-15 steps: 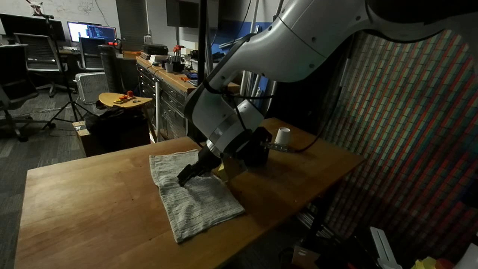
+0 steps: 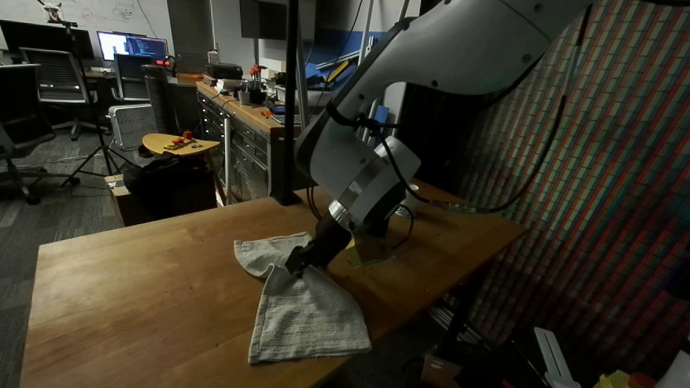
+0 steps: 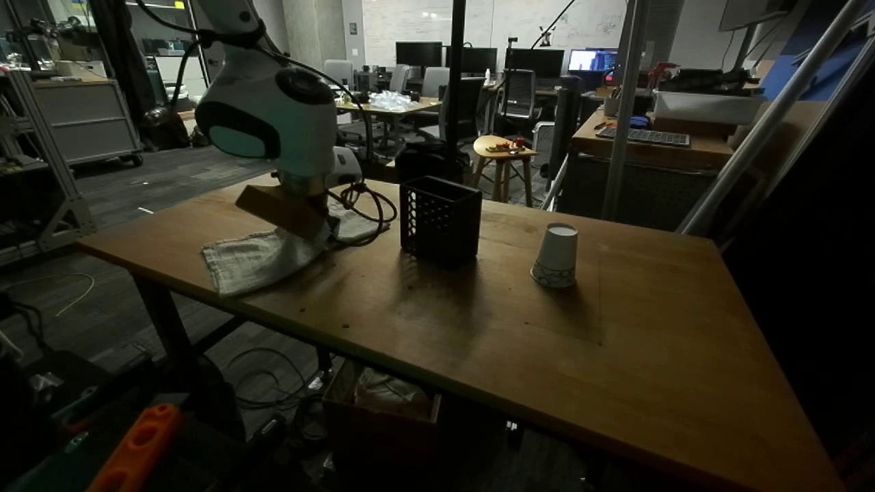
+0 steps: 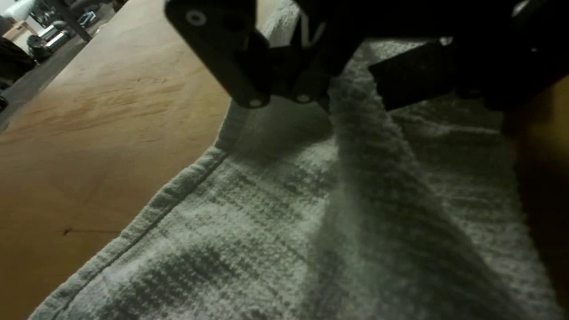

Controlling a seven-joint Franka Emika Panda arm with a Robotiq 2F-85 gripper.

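Note:
A pale grey-white towel (image 2: pixel 307 317) lies on the wooden table, drawn in at its middle and spread out on either side. My gripper (image 2: pixel 295 269) is shut on a pinched fold there, its fingers pointing down and to the left in exterior view 1. In the wrist view, a ridge of the towel (image 4: pixel 373 154) rises up between the dark fingers of the gripper. From the other side, the towel (image 3: pixel 266 261) shows near the table's edge, while the fingertips are hidden behind the wrist parts.
A black perforated bin (image 3: pixel 440 221) stands on the table beside the arm. Farther right is an upside-down paper cup (image 3: pixel 556 255). Bare tabletop (image 2: pixel 129 304) stretches left of the towel in exterior view 1. A cable loops beside the wrist.
My gripper has moved right in exterior view 1, pulling the towel's middle with it. The towel was nearly flat earlier; now it is gathered into a narrow waist at the fingers.

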